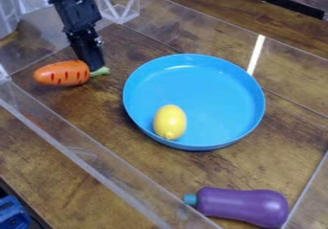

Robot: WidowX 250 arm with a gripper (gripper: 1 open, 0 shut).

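My black gripper reaches down from the top left to the green-topped end of an orange toy carrot, which lies at the left of the table. The fingertips are dark and partly hide that end; the gripper looks shut, and I cannot make out whether anything is between the fingers. A blue plate is to the right, holding a yellow lemon.
A purple eggplant lies at the front right. Clear plastic walls border the wooden table. A blue object is at the lower left corner, outside the wall.
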